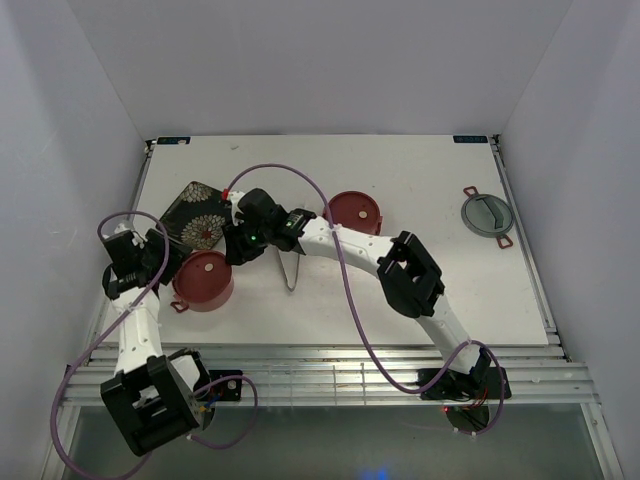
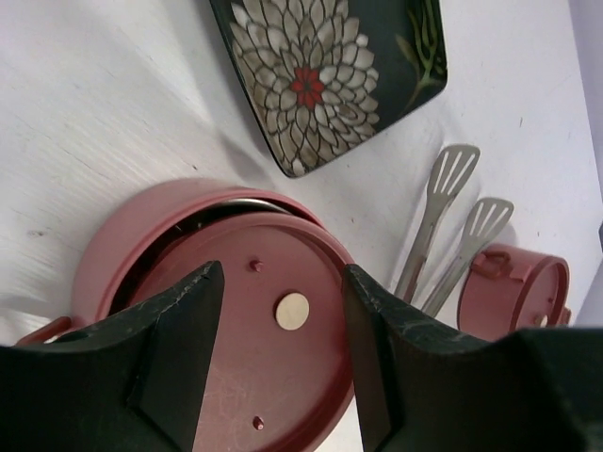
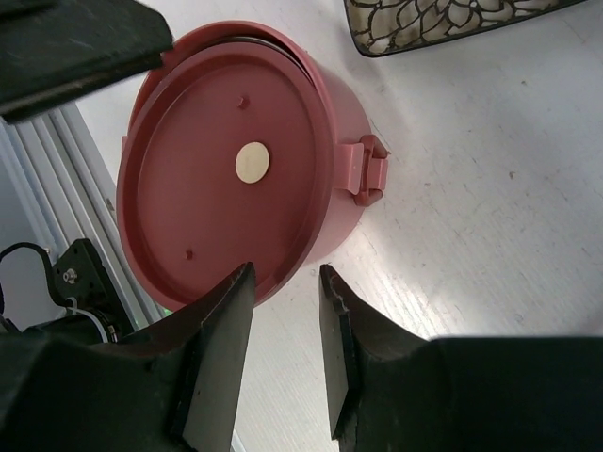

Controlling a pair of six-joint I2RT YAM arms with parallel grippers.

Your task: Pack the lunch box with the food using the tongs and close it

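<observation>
A round red-brown lunch box (image 1: pixel 204 288) stands at the left of the table, its lid tilted up along one rim in both wrist views. In the left wrist view, my left gripper has its fingers apart over the lid (image 2: pixel 273 377), nothing held between them. At the box's other side is my right gripper, part open, with its fingertips near the lid's edge and the gap empty. A side latch (image 3: pixel 363 169) shows on the box wall. Whether any finger touches the box, I cannot tell.
Behind the box lies a dark flower-patterned tray (image 1: pixel 205 208). Slotted utensils (image 2: pixel 452 221) rest beside a second red-brown lunch box (image 1: pixel 354 212), partly behind my right arm. A grey round pan-like item (image 1: pixel 488 215) sits far right; the table's right half is otherwise mostly clear.
</observation>
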